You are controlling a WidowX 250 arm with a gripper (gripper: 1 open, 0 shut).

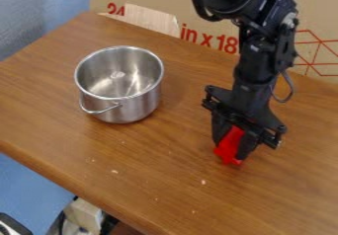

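A black gripper (240, 130) reaches down from the top of the view to the wooden table, right of centre, shut on a red object (230, 152) that is partly hidden by its fingers and is at or very close to the tabletop. To the left stands a shiny metal pot (119, 81) with a wire handle, apart from the gripper.
The wooden table (106, 170) is mostly clear in front and at the left. A cardboard backdrop (185, 2) stands along the back edge. Blue surface and some clutter lie below the table's lower-left edge.
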